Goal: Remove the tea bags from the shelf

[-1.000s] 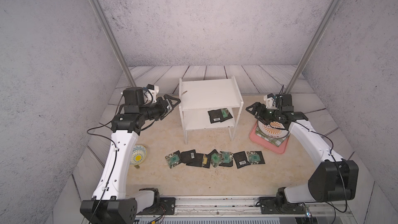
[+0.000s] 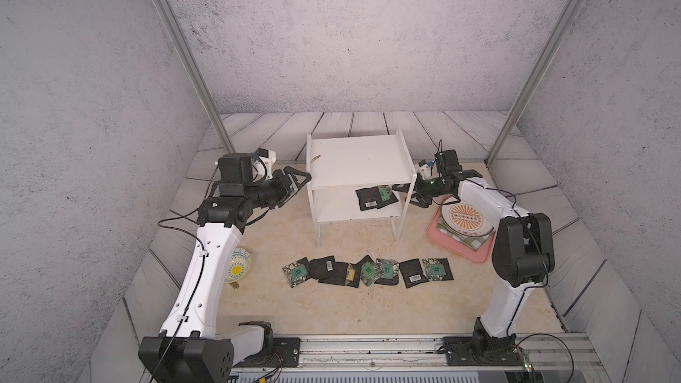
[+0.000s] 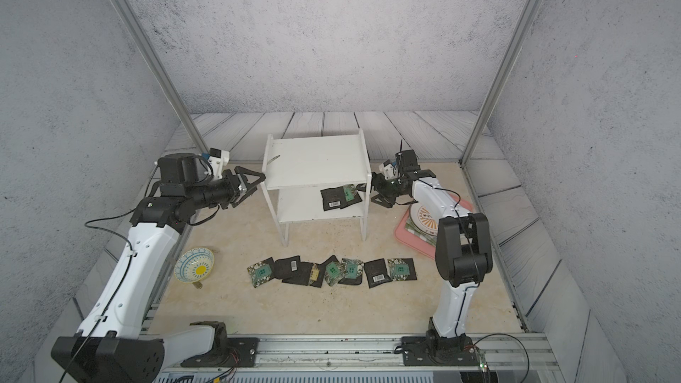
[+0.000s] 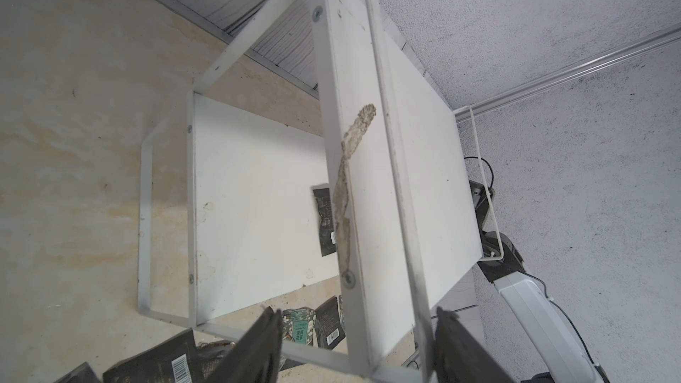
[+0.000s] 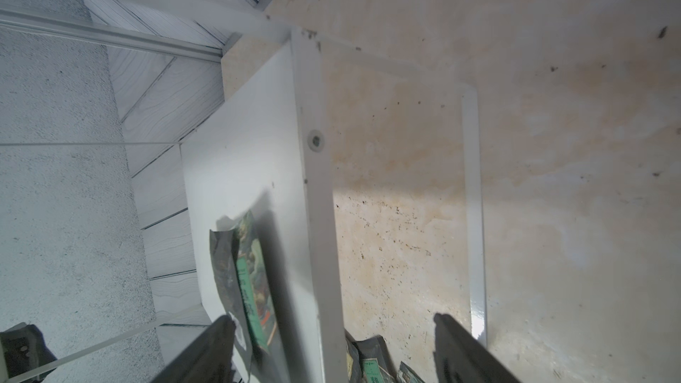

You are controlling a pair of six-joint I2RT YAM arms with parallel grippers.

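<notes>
Two tea bags, a black one point(image 2: 369, 199) and a green-patterned one point(image 2: 385, 193), overlap on the lower board of the white shelf point(image 2: 361, 159), near its right side. My right gripper point(image 2: 411, 197) is open at that side, one finger reaching past the right post toward the bags. In the right wrist view, the lower board's edge point(image 5: 319, 227) passes between its fingers, with the bags point(image 5: 248, 276) on the left. At the shelf's upper left corner stands my left gripper point(image 2: 303, 176), open; the upper frame shows between its fingers in the left wrist view. Whether either gripper touches the shelf I cannot tell.
Several tea bags point(image 2: 344, 273) lie in a row on the table before the shelf. A pink tray point(image 2: 482, 255) with a plate point(image 2: 466, 220) stands right, partly under the right arm. A patterned bowl point(image 3: 195, 266) is at the left. The front table area is otherwise clear.
My right gripper has moved left from beside the plate up to the shelf's right post. The left gripper shifted slightly right. The tea bags look unmoved.
</notes>
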